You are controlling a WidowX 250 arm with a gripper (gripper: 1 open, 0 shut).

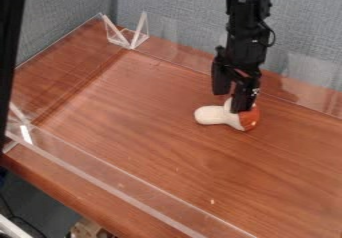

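A white, bottle-shaped object with an orange-red end [214, 115] lies on its side on the wooden table [134, 142], right of centre. My black gripper [233, 96] reaches down from the top right over the orange end of that object, its lower finger at or just in front of it. The fingers look open; whether they touch the object is hard to tell.
Clear plastic strips edge the table along the near left and the back. A clear plastic bracket [127, 40] stands at the back left corner. Grey padded walls rise behind. Most of the tabletop is clear.
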